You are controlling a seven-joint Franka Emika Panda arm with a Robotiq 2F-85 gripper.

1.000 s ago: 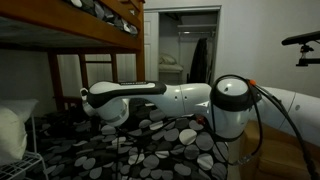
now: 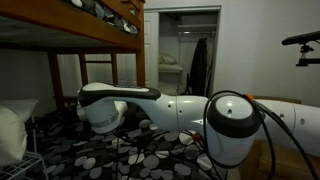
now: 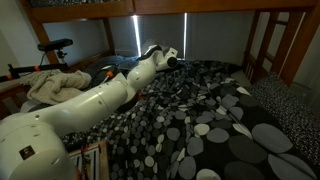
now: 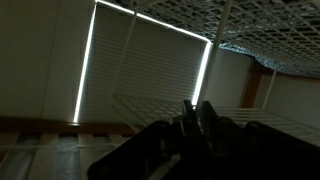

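My gripper is a dark shape at the bottom of the wrist view, its fingertips close together. It is too dark there to tell what lies between them. In exterior view 2 the far end of the white arm (image 3: pixel 105 95) reaches over the back of the bed, with the gripper (image 3: pixel 172 60) small and dark at its tip. Dark bedding (image 3: pixel 190 130) with grey and white round spots covers the bed. In exterior view 1 the arm (image 2: pixel 160 108) bends across the bed, and the gripper cannot be made out against the dark background.
White wire shelving (image 4: pixel 150 112) and a lit-edged window blind (image 4: pixel 140 60) fill much of the wrist view. An upper bunk (image 2: pixel 75 25) hangs over the bed. A white pillow-like thing (image 2: pixel 12 135) sits at the left. An open closet (image 2: pixel 190 55) stands behind.
The arm's elbow has come down and a little to the right in exterior view 1, and its wrist end has also lowered slightly. The bedding looks much the same.
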